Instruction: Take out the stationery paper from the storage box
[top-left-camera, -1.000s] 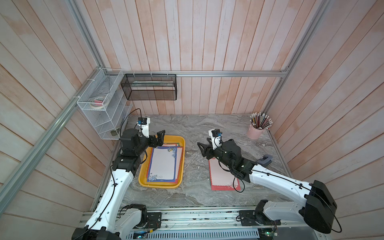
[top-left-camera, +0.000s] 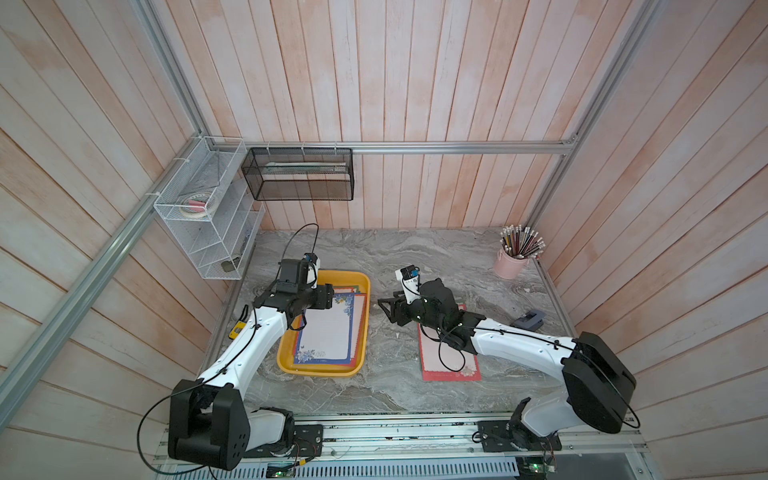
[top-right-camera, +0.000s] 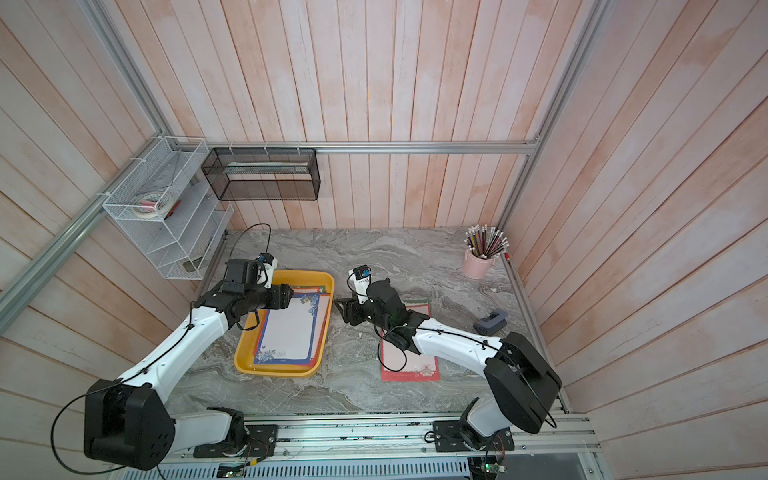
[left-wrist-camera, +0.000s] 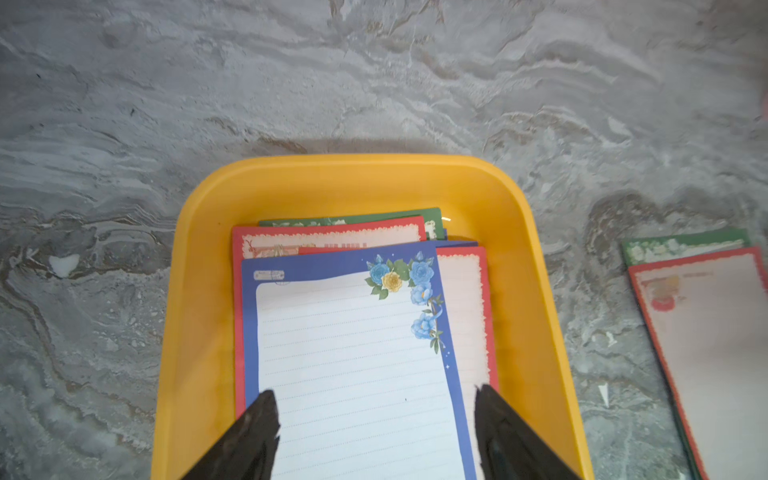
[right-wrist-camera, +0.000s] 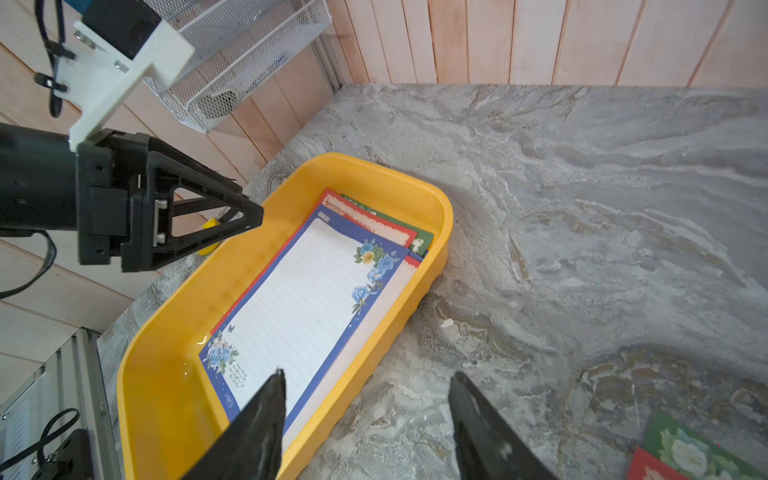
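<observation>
A yellow storage box stands on the left of the marble table. Inside it lies a stack of stationery paper; a blue-bordered lined sheet with blue flowers is on top, with red-edged sheets and a green edge showing beneath. My left gripper hangs over the box with its fingers apart and nothing between them. Right of the box, above the table, my right gripper is also apart-fingered and empty. Other red and green sheets lie on the table, partly under my right arm.
A pink cup of pencils stands at the back right, with a dark grey object in front of it. A white wire rack is on the left wall, and a black mesh basket hangs behind. The table's back middle is clear.
My left gripper has moved forward over the box, nearer the front and right. My right gripper has shifted left towards the box. The paper and box have stayed put.
</observation>
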